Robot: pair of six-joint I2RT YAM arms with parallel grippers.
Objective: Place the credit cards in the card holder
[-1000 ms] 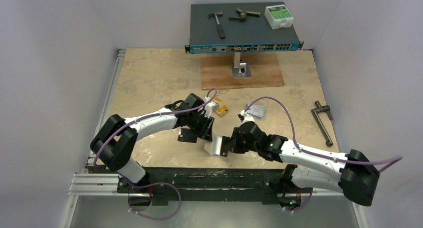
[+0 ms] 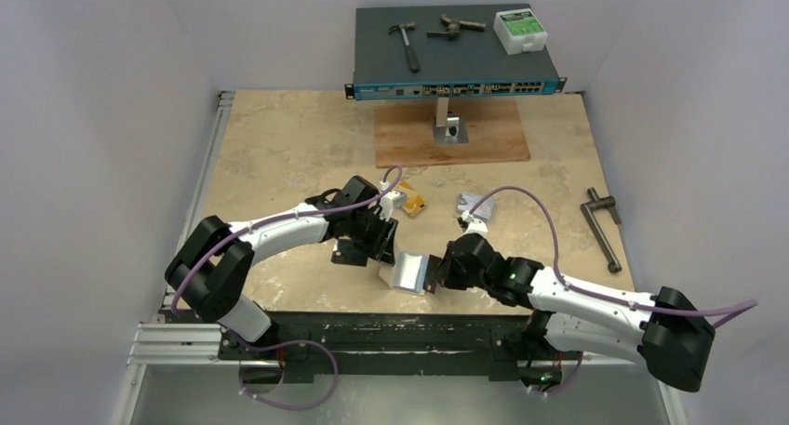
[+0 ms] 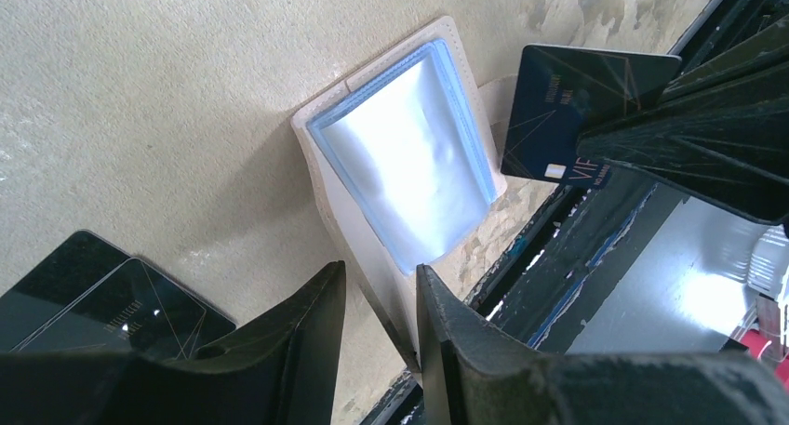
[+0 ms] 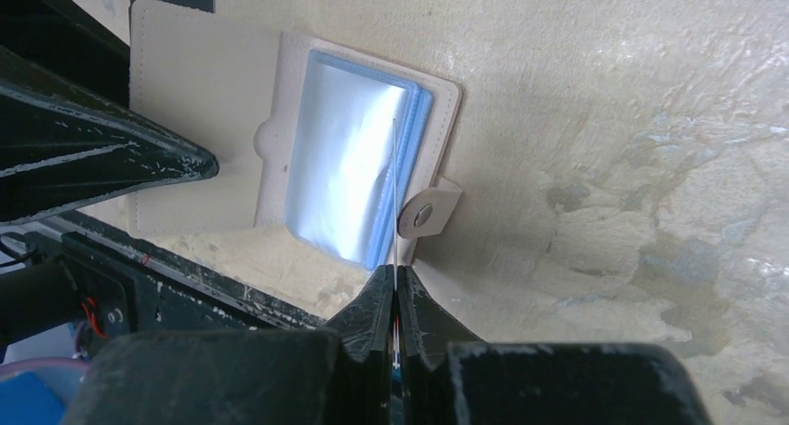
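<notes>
The beige card holder (image 2: 407,272) lies spread near the table's front, its clear, blue-edged pocket (image 3: 409,155) facing up. My left gripper is shut on the holder's raised cover (image 4: 205,118). At the holder's right side, my right gripper is shut on a black card, which appears edge-on as a thin line in the right wrist view. This card stands clear of the pocket mouth in the left wrist view. Another black card (image 3: 102,304) lies flat left of the holder.
A yellow card (image 2: 410,200) and a silver-grey card (image 2: 478,206) lie farther back. Hammers and a white box (image 2: 521,31) sit on the raised dark unit (image 2: 372,53); a metal tool (image 2: 601,230) rests at the right edge. Open table spreads left and right.
My right gripper has shifted right with the black card, from over the pocket to beside its right edge. More of the pocket shows. The left arm has barely moved.
</notes>
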